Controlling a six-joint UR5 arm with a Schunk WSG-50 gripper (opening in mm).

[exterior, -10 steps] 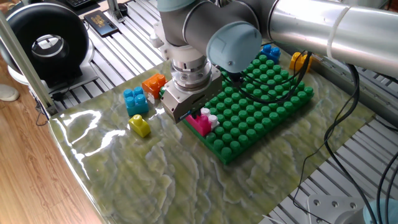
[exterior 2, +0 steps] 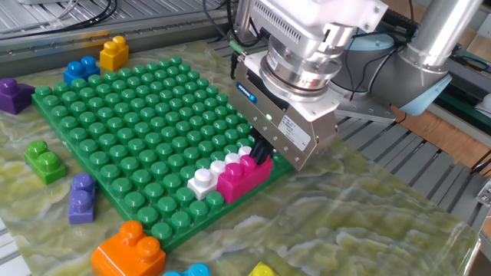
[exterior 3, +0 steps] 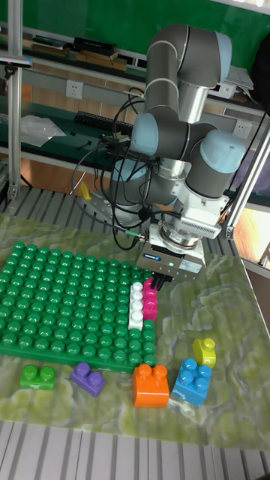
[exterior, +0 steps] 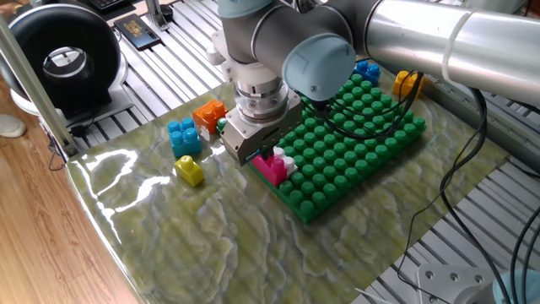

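Note:
A pink brick (exterior 2: 244,182) lies along the edge of the green baseplate (exterior 2: 57,126), side by side with a white brick (exterior 2: 201,184). My gripper (exterior 2: 261,151) reaches down at a slant to one end of the pink brick, its black fingers at the endmost stud. In exterior view 3 the pink brick (exterior 3: 150,300) and the white brick (exterior 3: 136,308) run parallel, with the gripper (exterior 3: 159,281) at their far end. The gripper body largely covers the fingers in exterior view 1, and whether they are closed on the pink brick does not show.
Loose around the baseplate lie orange (exterior 3: 150,389), light blue (exterior 3: 192,384), yellow (exterior 3: 205,352), purple (exterior 3: 88,380) and light green (exterior 3: 37,377) bricks. Blue (exterior 2: 81,70) and amber (exterior 2: 114,55) bricks sit by another edge. Open mat (exterior: 219,245) extends in front.
The arm and gripper have shifted very slightly in exterior view 1, staying at the pink brick. The bricks and baseplate look unmoved.

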